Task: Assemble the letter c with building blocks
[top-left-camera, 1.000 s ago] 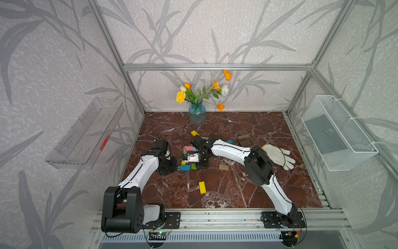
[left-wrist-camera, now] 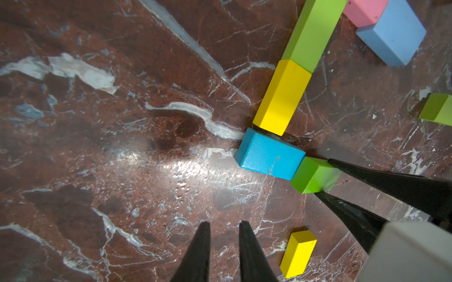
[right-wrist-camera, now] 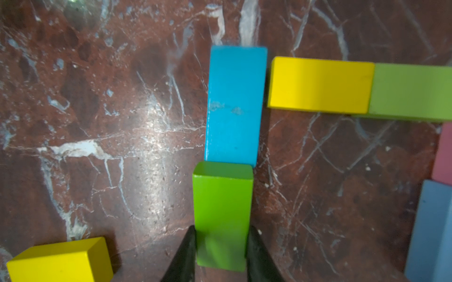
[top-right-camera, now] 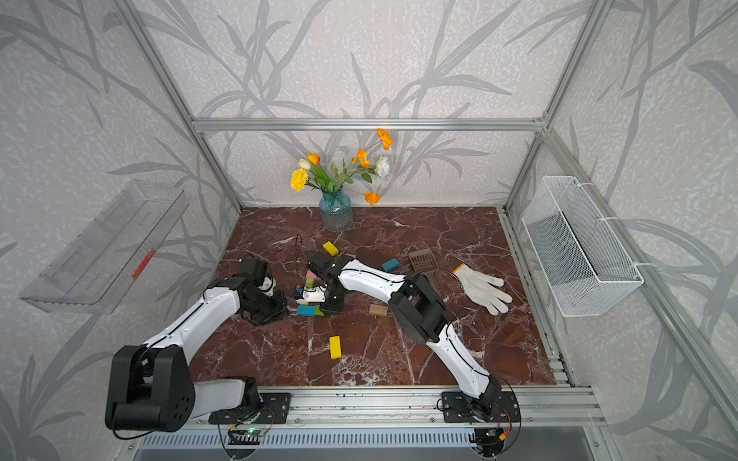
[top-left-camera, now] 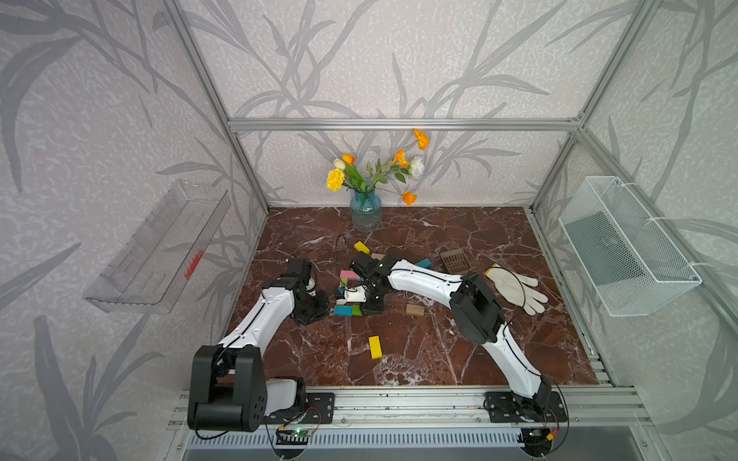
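In the right wrist view a green block (right-wrist-camera: 222,206), held by my right gripper, lies end to end against a blue block (right-wrist-camera: 233,103). A yellow block (right-wrist-camera: 320,84) stands at right angles beside the blue block's far end, followed in line by an olive-green block (right-wrist-camera: 409,91). Together these form the two sides of an L shape, with the green one continuing the bottom row. My left gripper hangs open over bare marble, left of that row, with nothing between its fingers.
Loose pink (left-wrist-camera: 365,9) and light blue (left-wrist-camera: 390,33) blocks lie beside the column. A yellow block (top-left-camera: 375,347) lies toward the front, a tan block (top-left-camera: 415,310) to the right. A glove (top-left-camera: 515,288) lies far right; a vase (top-left-camera: 366,211) stands at the back.
My right gripper has moved slightly left with the green block, which now meets the blue block. The left arm has not moved.
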